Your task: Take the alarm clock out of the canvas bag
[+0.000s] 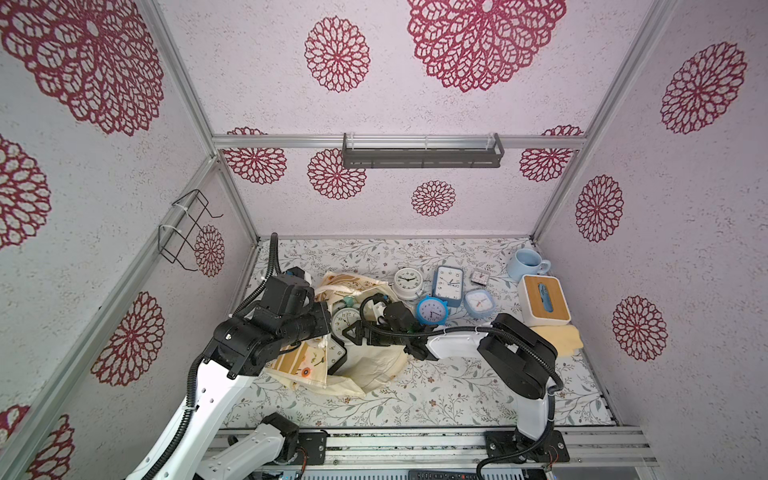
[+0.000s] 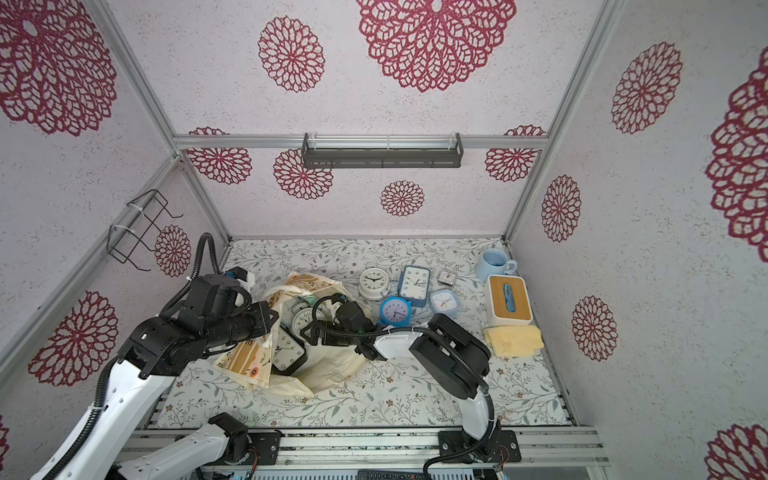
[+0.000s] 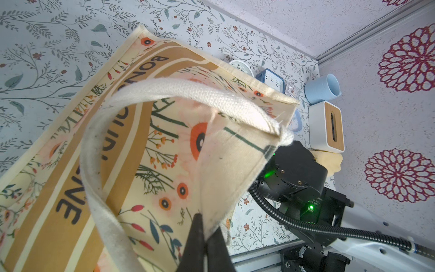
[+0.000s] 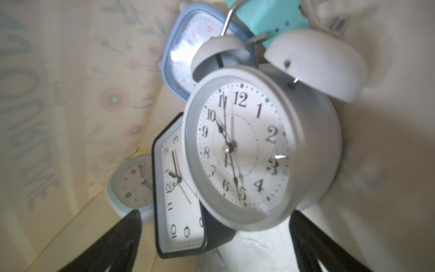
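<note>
The canvas bag (image 1: 364, 385) lies with its mouth held open, a floral print on its outside. My left gripper is shut on the edge of its cloth. Inside the bag, the right wrist view has a white twin-bell alarm clock (image 4: 238, 145) close ahead of my right gripper. That gripper stands open, its fingers (image 4: 120, 240) spread below the clock with nothing gripped. Beside the twin-bell clock lean a black-framed clock (image 4: 181, 195), a rounded pale clock (image 4: 133, 181) and a blue-framed clock (image 4: 194, 49). A turquoise object (image 4: 276, 15) shows partly behind the bells.
Several clocks stand outside the bag, including a white round one (image 1: 408, 281), a blue rectangular one (image 1: 448, 285) and a bright blue round one (image 1: 432, 310). A mug (image 1: 526, 264), tissue box (image 1: 524, 304) and yellow cloth (image 1: 560, 339) are at the right. The front right table is open.
</note>
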